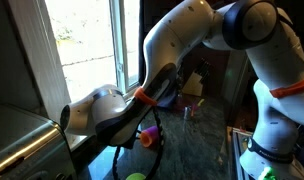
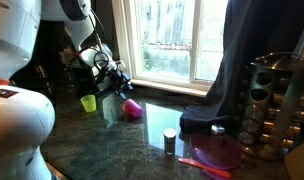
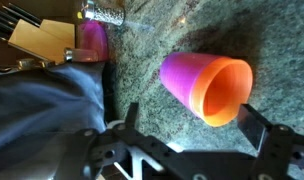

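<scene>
A cup (image 3: 182,75), pinkish purple outside and orange inside, lies on its side on the dark countertop, its mouth facing the lower right of the wrist view. My gripper is open, one fingertip on either side of the cup's lower part in that view, with a visible gap only to the left one. The frames do not settle how high the fingers are above the counter. From exterior view 2 the cup (image 2: 132,108) appears pink, just right of and below the arm's end. In exterior view 1 the arm partly hides the cup (image 1: 149,137).
A yellow-green cup (image 2: 89,103) stands to the left. Across the counter are a small shaker (image 2: 169,140), a purple plate (image 2: 219,150), a red utensil (image 2: 205,168) and a dark rack (image 2: 254,105). The window (image 2: 177,40) and dark cloth (image 3: 52,110) border the workspace.
</scene>
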